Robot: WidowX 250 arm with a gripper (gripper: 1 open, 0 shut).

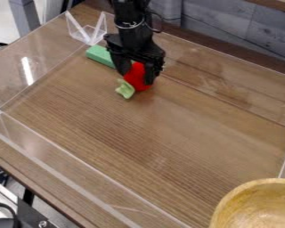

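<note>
My gripper (pixel 133 64) hangs at the top centre of the camera view, low over a red object (pixel 140 76) with a small light green piece (pixel 126 89) at its lower left. Its fingers are dark and partly cover the red object; whether they touch or hold it I cannot tell. A green block (pixel 99 55) lies just left of the gripper.
A clear plastic piece (pixel 85 27) is at the back left. A yellow bowl (pixel 255 207) sits at the front right. The wooden table (pixel 145 151) is otherwise bare across its middle and front. A grey wooden wall (pixel 228 27) runs along the back.
</note>
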